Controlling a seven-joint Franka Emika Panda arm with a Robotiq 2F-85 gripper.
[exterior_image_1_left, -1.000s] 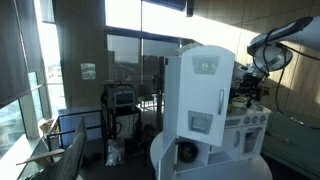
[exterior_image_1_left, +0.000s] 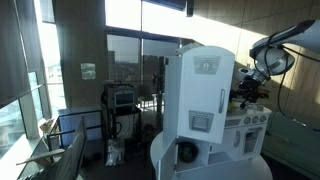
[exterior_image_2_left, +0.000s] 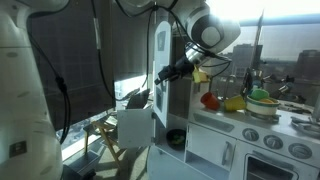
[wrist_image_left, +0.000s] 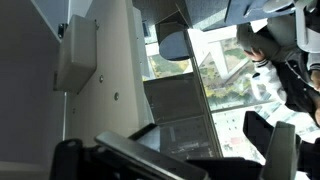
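Observation:
The tall white toy fridge (exterior_image_1_left: 203, 95) stands in the middle of exterior view 1. Its door (exterior_image_2_left: 162, 60) appears edge-on in exterior view 2. My gripper (exterior_image_2_left: 167, 76) is beside that door, above the counter, though contact cannot be made out. In the wrist view a pale panel (wrist_image_left: 112, 75) fills the left, with a grey block on it. Two dark fingers (wrist_image_left: 150, 155) of mine show apart at the bottom, open, with nothing visible between them.
A red cup (exterior_image_2_left: 209, 101), a yellow cup (exterior_image_2_left: 235, 103) and stacked bowls (exterior_image_2_left: 262, 103) crowd the counter. Below, a cabinet door (exterior_image_2_left: 135, 126) hangs open, and a dark bowl (exterior_image_2_left: 177, 136) sits inside. Stove knobs (exterior_image_2_left: 272, 142) line the front.
The arm's wrist has shifted slightly to the right in exterior view 1, and the hand's angle has changed a little. The fridge looks unmoved.

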